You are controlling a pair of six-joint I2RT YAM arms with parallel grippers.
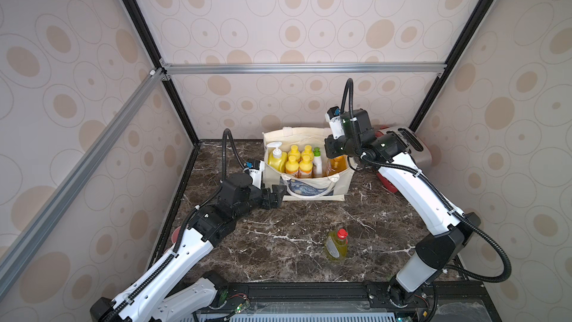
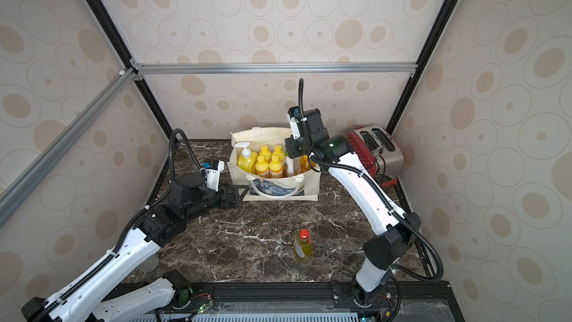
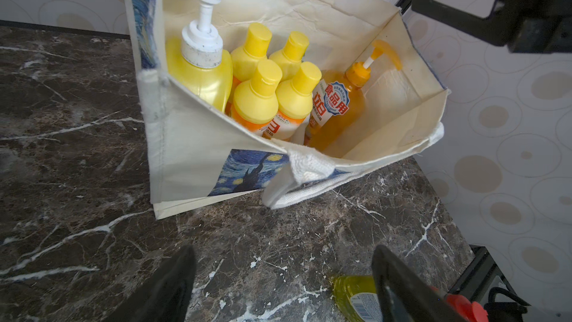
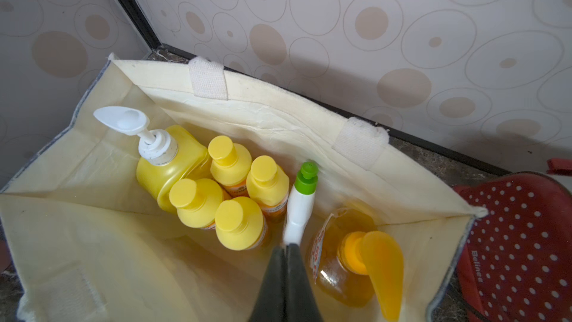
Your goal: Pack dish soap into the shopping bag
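Note:
The white bottle with a green cap (image 4: pixel 300 202) stands inside the cream shopping bag (image 1: pixel 277 180), between yellow-capped bottles (image 4: pixel 235 219) and an amber pump bottle (image 4: pixel 351 262). My right gripper is over the bag, its fingers shut together with nothing between them; the white bottle lies outside them, just beyond the tips. A yellow pump bottle (image 4: pixel 172 161) occupies the bag's left end. On the counter in front of the bag, a green-yellow soap bottle with a red cap (image 1: pixel 336 245) stands alone. My left gripper is open and empty, near the bag's front left corner.
A red dotted toaster with a metallic top sits right of the bag. The bag's handle (image 1: pixel 309 195) hangs at its front. Marble counter (image 1: pixel 268 244) is bare between the bag and the near edge except for the red-capped soap bottle.

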